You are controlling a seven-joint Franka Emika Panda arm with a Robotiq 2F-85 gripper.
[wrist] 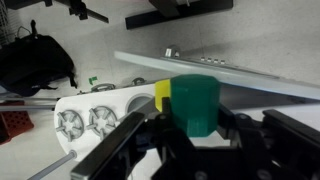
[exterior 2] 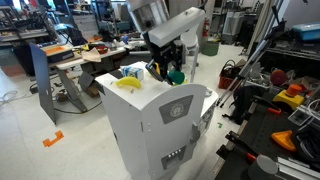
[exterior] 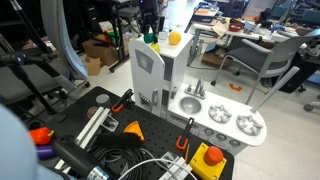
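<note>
A green object (wrist: 195,104), round-faced like a cup, sits between the fingers of my gripper, which is shut on it in the wrist view. In the second exterior view the gripper (exterior 2: 170,72) holds the green object (exterior 2: 177,76) low at the edge of the white cabinet's top (exterior 2: 135,97). Whether it touches the cabinet cannot be told. In the first exterior view the green object (exterior: 148,38) is small, above the left part of the cabinet (exterior: 147,70).
An orange ball (exterior: 175,38) rests on the cabinet top, as does a yellow banana-like piece (exterior 2: 95,87). A white toy sink and stove unit (exterior: 215,115) stands beside the cabinet. A dark table (exterior: 130,150) with tools and a yellow block (exterior: 208,160) lies in front.
</note>
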